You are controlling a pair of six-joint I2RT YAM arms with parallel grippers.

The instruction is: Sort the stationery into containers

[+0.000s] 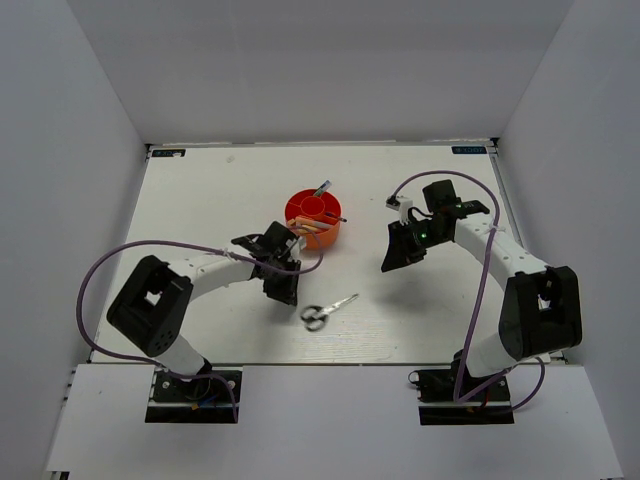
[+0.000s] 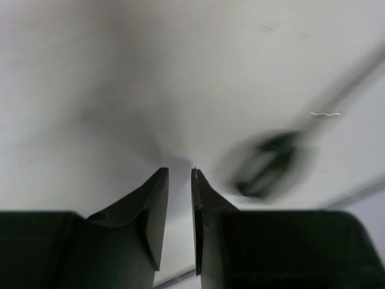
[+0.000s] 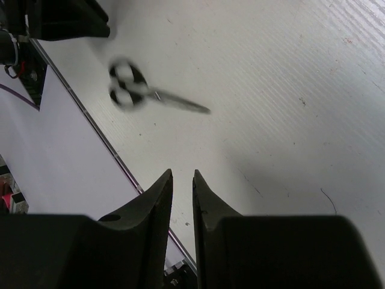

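Silver-bladed scissors with dark handles lie on the white table, blurred in all three views. Their blades point right in the top view. My left gripper is low over the table just left of the handles, its fingers a little apart with nothing between them. In the left wrist view, the blurred scissors lie to the right of the fingertips, apart from them. My right gripper is further right, fingers nearly together, with nothing showing between them. The scissors are up and left in the right wrist view.
A round orange-red container with compartments holds several pens and sticks at the back, behind my left gripper. The table's front edge runs close in front of the scissors. Clear tabletop lies to the right.
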